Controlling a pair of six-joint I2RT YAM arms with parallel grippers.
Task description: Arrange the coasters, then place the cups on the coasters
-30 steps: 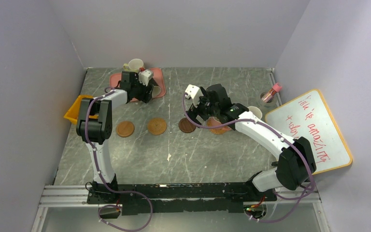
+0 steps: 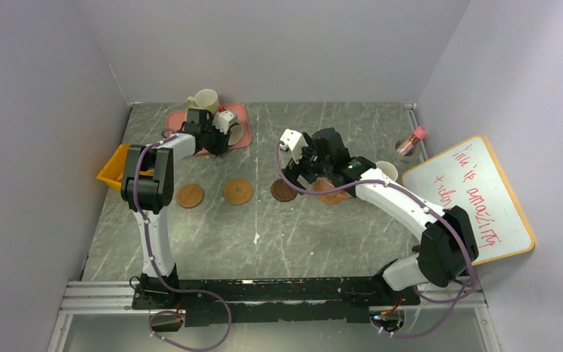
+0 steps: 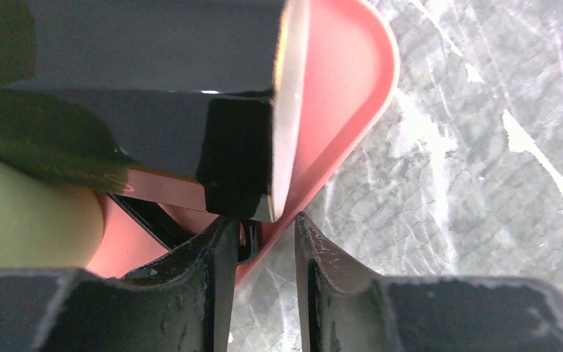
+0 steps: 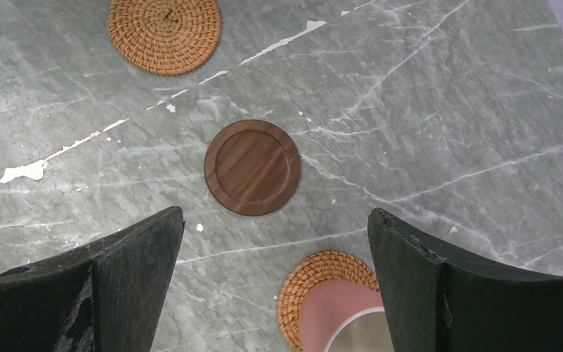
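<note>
A dark glossy cup with a pale rim lies in the pink tray; from above, its light mouth shows beside my left gripper. The left wrist view has that gripper with its fingertips apart, close by the cup's dark handle; whether they touch it, I cannot tell. My right gripper is wide open and empty above the table. Below it are a dark wooden coaster and a woven coaster bearing a pink cup.
Behind the left gripper stands a pale yellow-green cup. Two light round coasters, one wooden and one woven, lie in front of the tray. A yellow bin sits at far left. The table's front middle is clear.
My left gripper and forearm have shifted slightly to the right, closer to the dark cup. The right arm and the coasters have stayed where they were.
</note>
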